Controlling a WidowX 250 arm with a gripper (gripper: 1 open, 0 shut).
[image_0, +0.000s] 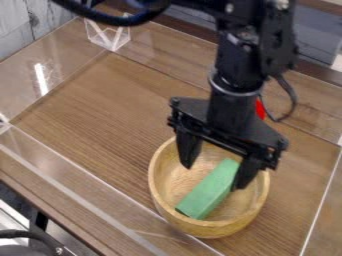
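Note:
A black robot arm reaches down from the top of the camera view to my gripper (214, 154), which is open, its two black fingers spread over a tan oval bowl (173, 188). A green oblong object (205, 198) lies in the bowl, below and between the fingers. The lower ends of the fingers overlap the bowl's upper part in the view; whether they touch the green object I cannot tell.
A red object (259, 106) is partly hidden behind the arm at the right. A clear plastic container (110, 30) stands at the upper left. The wooden table (80, 140) is clear on the left.

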